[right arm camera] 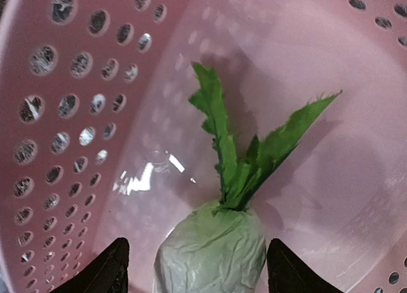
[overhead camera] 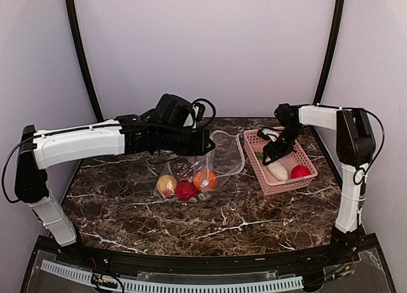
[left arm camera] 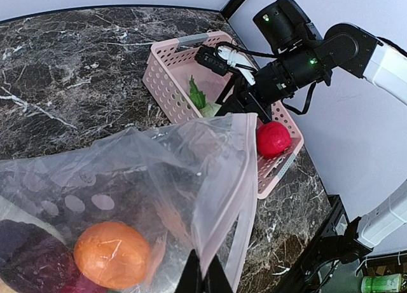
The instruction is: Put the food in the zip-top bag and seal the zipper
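The clear zip bag (overhead camera: 227,154) lies on the table with its mouth held up on the right. Inside are an orange (overhead camera: 205,180), a dark red item (overhead camera: 185,190) and a pale yellow-pink fruit (overhead camera: 166,184). My left gripper is shut on the bag's rim. In the pink basket (overhead camera: 289,187) lies a white vegetable with green leaves (right arm camera: 213,252). My right gripper is over it, open, one fingertip on each side of its pale body, with a gap visible at the left. A red round item (overhead camera: 300,171) sits beside it in the basket.
Dark marbled table (overhead camera: 210,229) is clear in front of bag and basket. The basket's perforated walls rise close around my right gripper. Pale walls (overhead camera: 372,58) bound the workspace at the sides and back.
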